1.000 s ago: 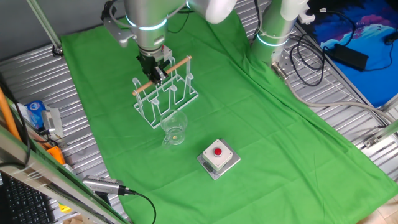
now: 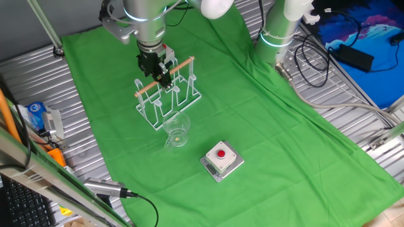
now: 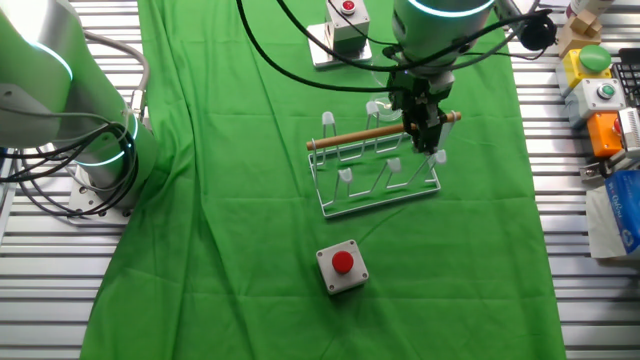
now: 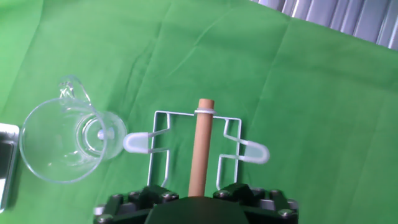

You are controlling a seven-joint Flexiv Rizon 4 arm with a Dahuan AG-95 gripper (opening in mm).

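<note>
A white wire rack (image 2: 158,120) with a wooden bar (image 2: 184,64) along its top stands on the green cloth. Just over that bar is my gripper (image 2: 166,82), pointing down; exterior view 2 has the gripper (image 3: 428,146) near one end of the bar. In the wrist view the bar (image 4: 202,143) runs down between the dark finger parts (image 4: 146,198), and whether they touch it is hidden. A clear glass mug (image 2: 177,130) stands beside the rack, mouth up. From the wrist, the mug (image 4: 65,168) is at the left, next to a white rack tip (image 4: 136,142).
A box with a red button (image 2: 221,154) sits on a metal plate in front of the mug. Another red-button box (image 3: 342,266) lies on the rack's other side. Open green cloth (image 2: 297,164) spreads to the right. Cables (image 3: 330,85) hang around the arm.
Over the last second the upper arm has swung left and up in exterior view 1, while the gripper tip shifted slightly right along the bar. Rack, mug and button box have stayed put.
</note>
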